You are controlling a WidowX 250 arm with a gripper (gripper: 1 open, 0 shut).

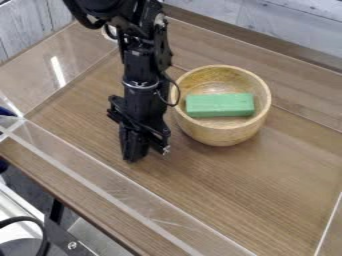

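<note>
My gripper (136, 150) is low over the wooden table, at the left side of a light wooden bowl (235, 128), with its fingertips down at or close to the table surface. It looks shut, with nothing visible between its fingers, though the dark fingertips are hard to make out. A green block (219, 105) lies inside the bowl.
The wooden table (241, 200) is clear in front of and to the right of the bowl. Cables show at the bottom left corner, and a small blue object sits at the left edge.
</note>
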